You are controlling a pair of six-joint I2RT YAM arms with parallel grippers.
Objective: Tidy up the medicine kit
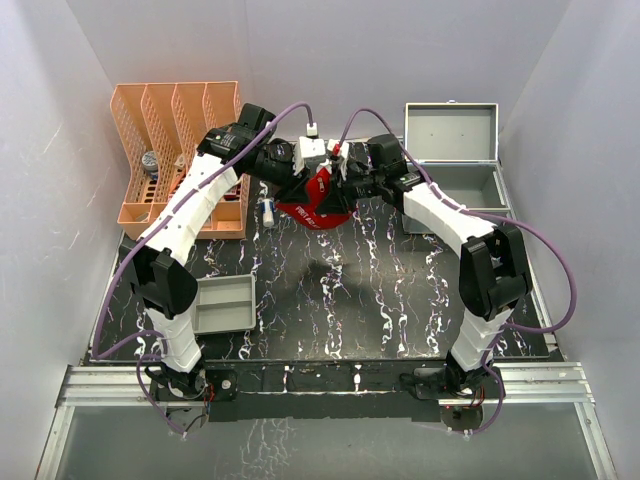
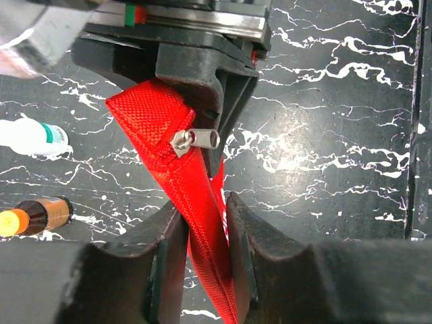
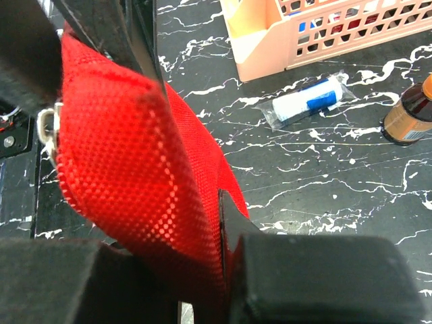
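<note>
A red fabric pouch with white lettering hangs above the table between both arms. Its zipper pull shows near the right gripper's fingers in the left wrist view. My right gripper is shut on one end of the pouch; red cloth fills the right wrist view between the two grippers. At the other end, my left gripper has a finger on each side of the cloth. Whether those fingers press on it or stand slightly apart cannot be told. The pouch's opening is along the edge of the cloth seen in the left wrist view.
An orange divided rack stands at back left. A wrapped white-and-blue roll, a brown bottle and a white bottle are on the table. An open grey case lies back right, a grey tray front left. Centre front is clear.
</note>
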